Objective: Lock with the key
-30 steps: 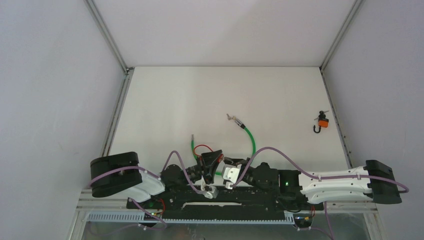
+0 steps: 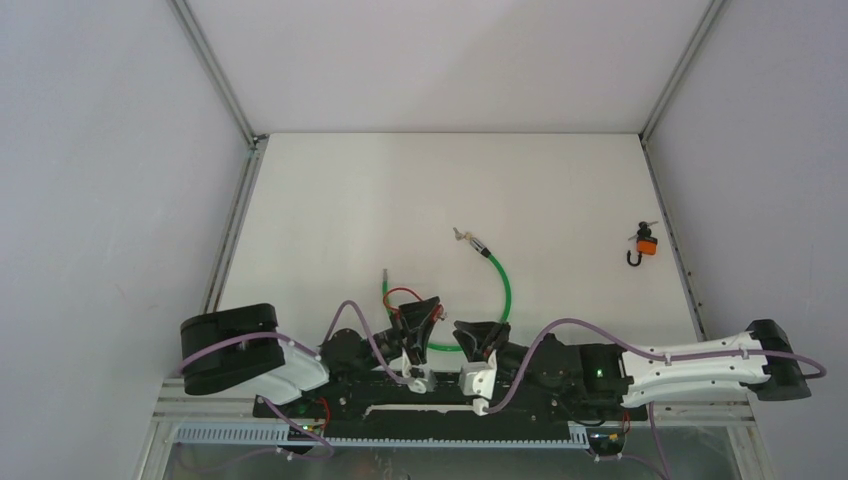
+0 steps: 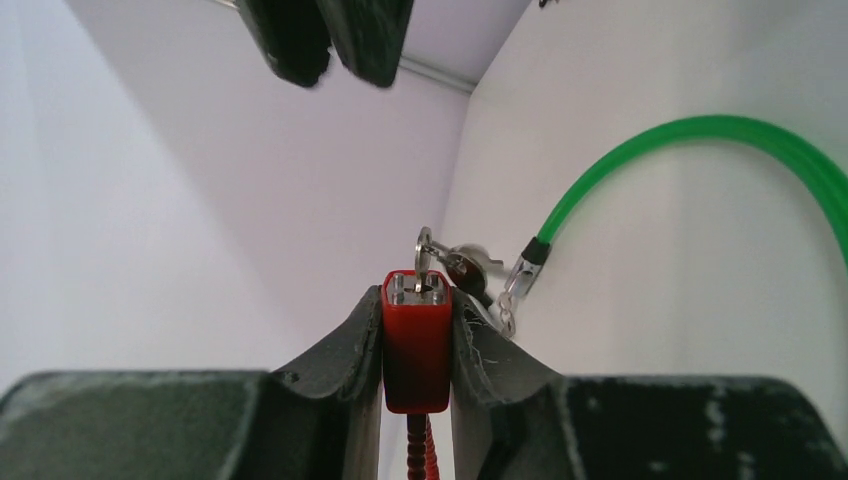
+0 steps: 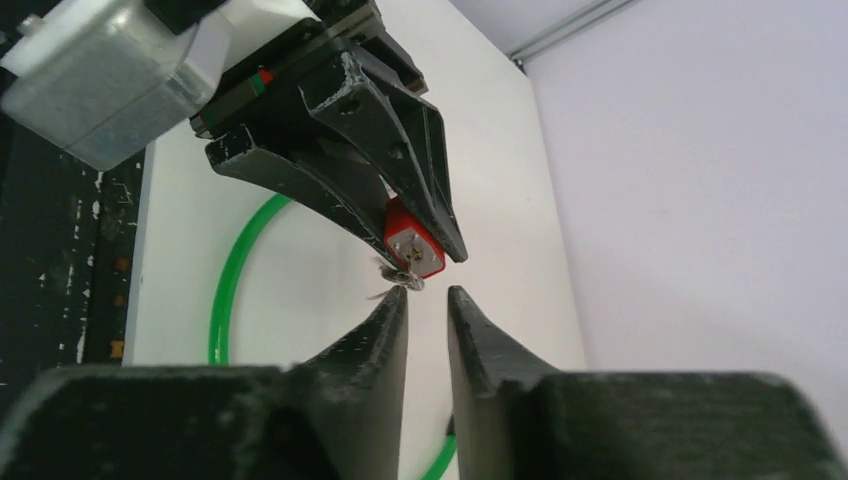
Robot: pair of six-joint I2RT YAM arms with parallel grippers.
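Note:
In the left wrist view, a red lock (image 3: pixel 415 350) is clamped between the fingers of my left gripper. A silver key (image 3: pixel 424 250) stands in the lock's metal end, and a second key (image 3: pixel 478 258) hangs beside it. From the right wrist view, the lock (image 4: pixel 415 236) shows its keyed end towards my right gripper. That gripper is part open, its fingertips a short distance from the keys, with empty space between them. Seen from above, the right gripper (image 2: pixel 470 330) is just right of the left gripper (image 2: pixel 432 310). How far the key is turned cannot be told.
A green cable (image 2: pixel 505 285) curves behind the grippers, with other keys (image 2: pixel 460 235) by its upper end. An orange padlock (image 2: pixel 646 246) lies at the far right. The rear of the white table (image 2: pixel 400 180) is clear.
My right gripper has drawn slightly right, away from the lock, and its fingers have spread apart. The left gripper has barely moved and keeps hold of the lock.

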